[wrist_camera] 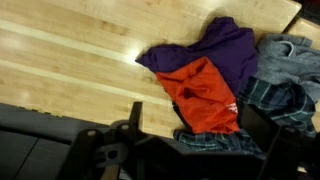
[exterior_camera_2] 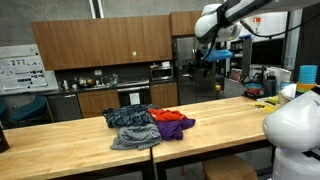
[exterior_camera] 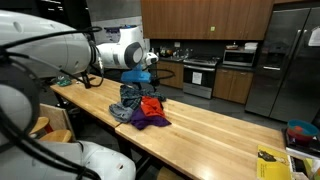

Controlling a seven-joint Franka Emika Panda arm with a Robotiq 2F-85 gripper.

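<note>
My gripper is open above a heap of cloths, with nothing held between its fingers. In exterior view 1 it hangs in the air over the heap (exterior_camera: 160,75). Below it lie a red cloth (wrist_camera: 203,92), a purple cloth (wrist_camera: 215,48), a grey cloth (wrist_camera: 285,58) and a dark plaid cloth (wrist_camera: 285,100), crumpled and overlapping. From exterior view 2, the plaid cloth (exterior_camera_2: 128,115) and the grey cloth (exterior_camera_2: 138,138) are to the left, while the red cloth (exterior_camera_2: 173,115) and the purple cloth (exterior_camera_2: 176,129) are to the right.
Bare wooden table (exterior_camera: 210,135) stretches to the right of the cloths. A yellow packet (exterior_camera: 273,163) and a blue tub with red contents (exterior_camera: 300,130) stand at its right end. Stools (exterior_camera: 55,138) are beside the table on the left.
</note>
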